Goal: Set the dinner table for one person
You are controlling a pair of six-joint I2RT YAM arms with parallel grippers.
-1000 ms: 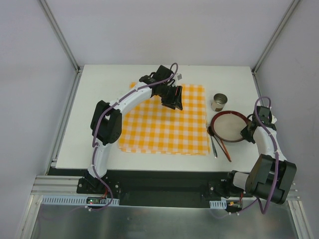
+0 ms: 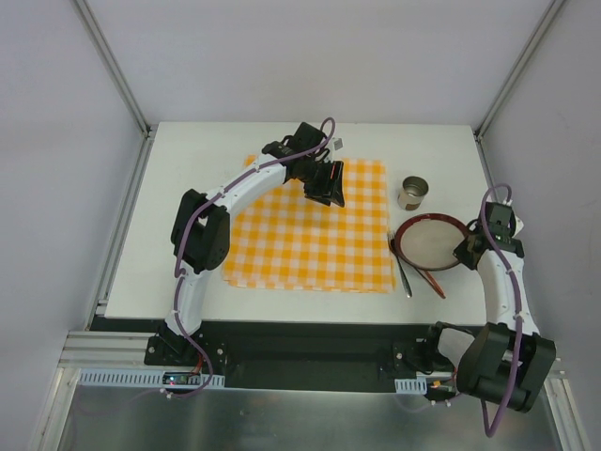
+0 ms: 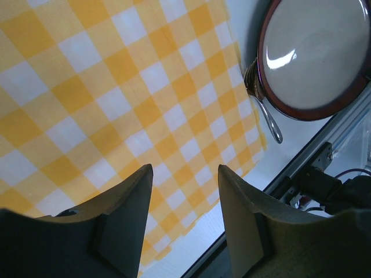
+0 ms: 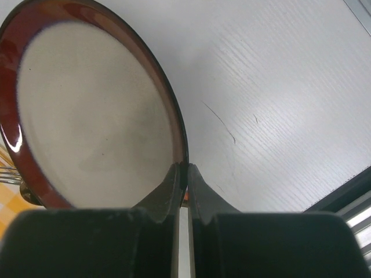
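Note:
A yellow-checked mat (image 2: 300, 244) covers the middle of the table. To its right lies a brown-rimmed plate (image 2: 427, 242), with a fork (image 3: 269, 119) and other cutlery (image 2: 434, 286) partly under or against it. A steel cup (image 2: 413, 193) stands behind the plate. My right gripper (image 2: 462, 250) is shut on the plate's right rim, as its wrist view shows. My left gripper hangs over the back right part of the mat, fingers apart with nothing between them.
White tabletop (image 2: 155, 225) is clear to the left. Frame rails and walls bound the table; the right arm stands close to the right edge.
The right arm's elbow has shifted toward the front, while its gripper stays at the plate's rim. The plate has shifted slightly. The left arm looks unchanged.

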